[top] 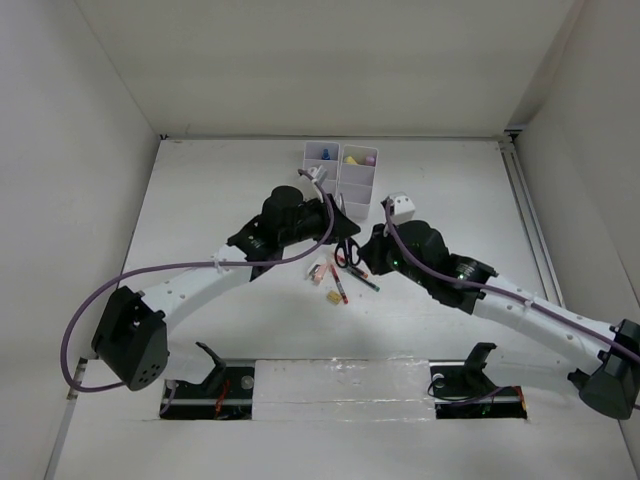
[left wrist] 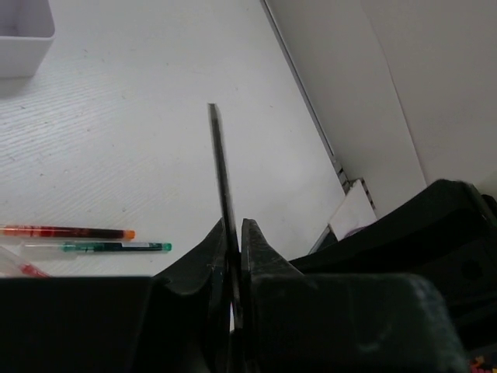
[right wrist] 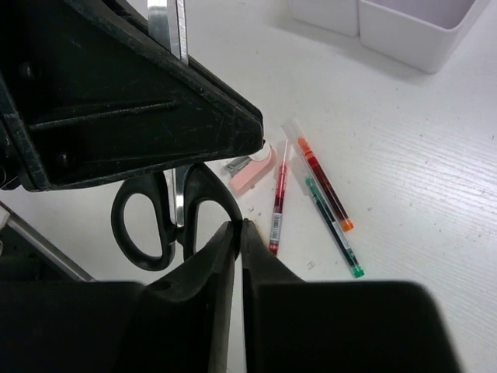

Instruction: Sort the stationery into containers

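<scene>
Black-handled scissors (right wrist: 141,224) hang in the air between my two grippers. Around their blades the left gripper is shut, the blade tip standing out beyond its fingers in the left wrist view. My right gripper is shut on the edge of one handle loop. From above, the handles (top: 346,254) show between the two hands, over the loose pens. On the table lie a red pen (right wrist: 278,198), an orange-capped pen (right wrist: 326,183), a green pen (right wrist: 335,228) and a pink-and-white mini stapler (right wrist: 253,169). The left fingers hide the scissors' pivot.
White compartment containers (top: 356,194) stand at the back centre, with a few small items in their far sections. A small yellow block (top: 334,297) lies in front of the pens. Table to either side is bare.
</scene>
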